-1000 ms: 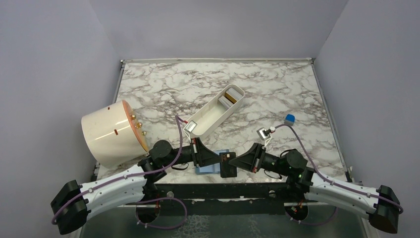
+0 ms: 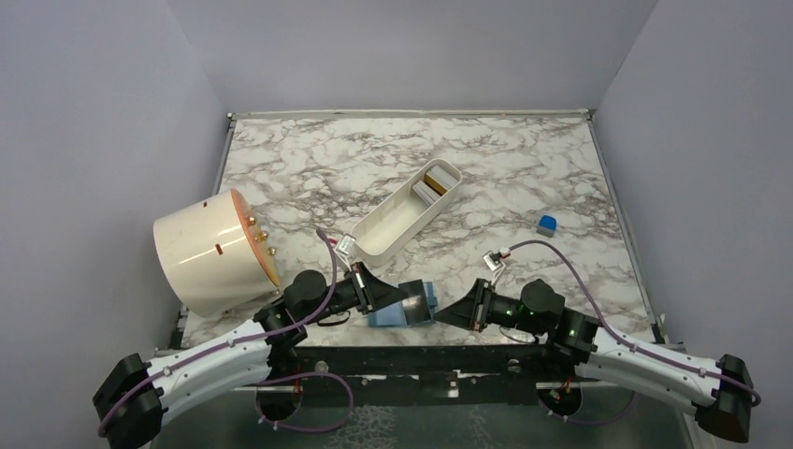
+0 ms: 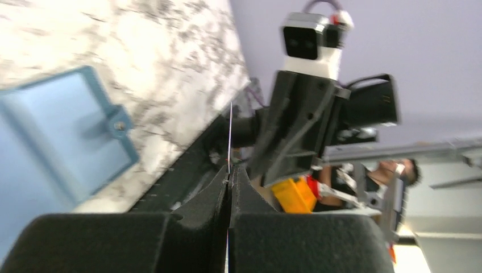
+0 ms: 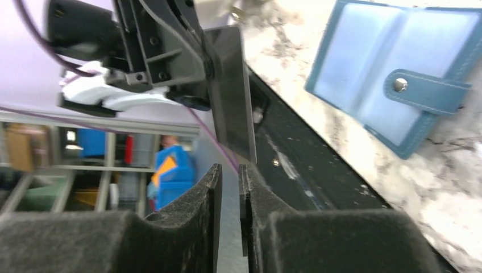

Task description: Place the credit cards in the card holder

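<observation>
A dark card (image 2: 416, 301) is held upright by my left gripper (image 2: 400, 294), which is shut on it; in the left wrist view it shows edge-on as a thin line, in the right wrist view as a dark rectangle (image 4: 233, 91). My right gripper (image 2: 441, 316) is beside the card, apart from it, with a narrow gap between its fingertips and nothing visible between them. The blue card holder (image 4: 358, 62) lies on the table beneath both grippers, its strap with a stud at one side.
A white tray (image 2: 383, 234) with several cards stands behind the grippers. A large white cylinder (image 2: 206, 253) is at the left and a small blue block (image 2: 547, 225) at the right. The back of the marble table is clear.
My left gripper has moved left with the card, which has come away from my right gripper. The right gripper has shifted slightly down in the top view.
</observation>
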